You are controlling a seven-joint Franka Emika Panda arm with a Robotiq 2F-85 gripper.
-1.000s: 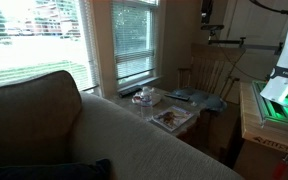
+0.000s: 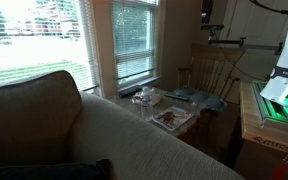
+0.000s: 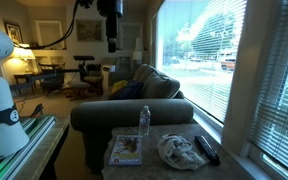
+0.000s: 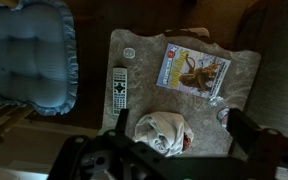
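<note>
My gripper looks open in the wrist view, its dark fingers wide apart. It hangs high above a small stone-topped table (image 4: 144,65). Between the fingers in that view, but far below, lies a crumpled white cloth (image 4: 164,132). A remote (image 4: 119,90) rests near one edge of the tabletop. Toward another edge lies a flat picture-covered case or magazine (image 4: 192,70). A clear bottle (image 3: 144,121) stands upright beyond the case in exterior view 2. The dark end of the arm (image 3: 111,38) is at the top of that view, clear of everything on the table.
A grey sofa (image 2: 114,140) borders the table on one side, and windows with blinds (image 3: 209,60) on another. A chair with a blue cushion (image 4: 29,55) stands close by. The wooden robot bench (image 2: 262,125) is at the right in exterior view 1.
</note>
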